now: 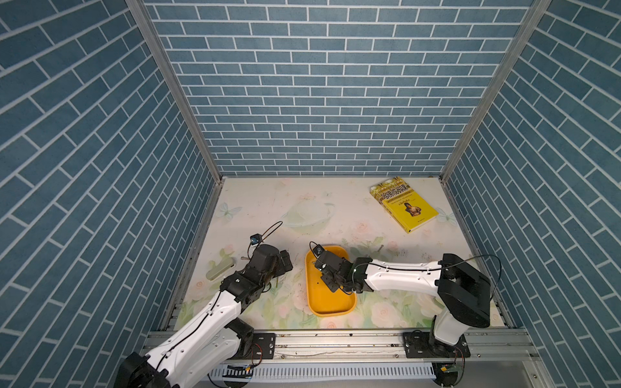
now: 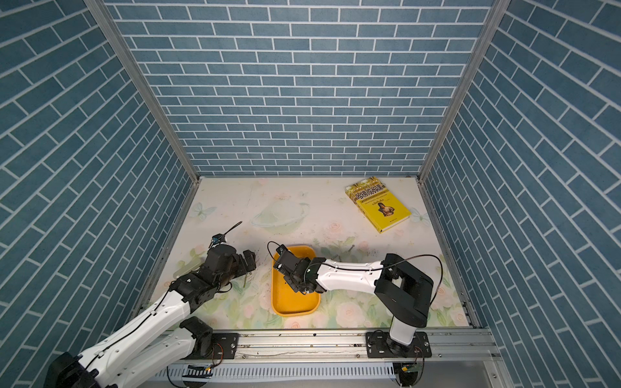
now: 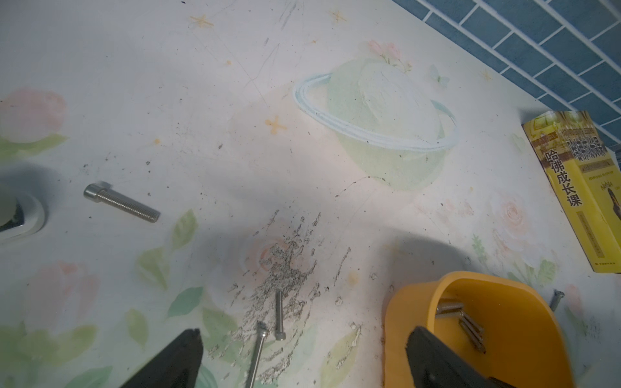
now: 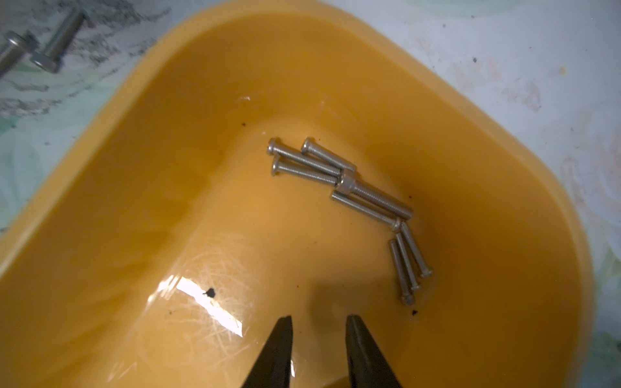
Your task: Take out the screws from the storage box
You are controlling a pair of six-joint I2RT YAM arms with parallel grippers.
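The orange storage box point(image 1: 330, 304) stands at the front middle of the table. Several screws point(image 4: 378, 200) lie on its floor in a loose cluster, with a thick one among thinner ones. Over the box, my right gripper hangs with its fingers parted and nothing between them, nearer the camera than the screws. Left of the box my left gripper is open and empty above the table. Beneath it lie two thin screws point(image 3: 279, 317), apart from the fingers. A thick screw point(image 3: 123, 203) rests farther left on the table.
At the back right lies a yellow book point(image 1: 405, 205). A pale elongated object point(image 1: 220, 268) is near the left edge. One small screw point(image 3: 557, 298) lies just beyond the box. The table's back middle is clear.
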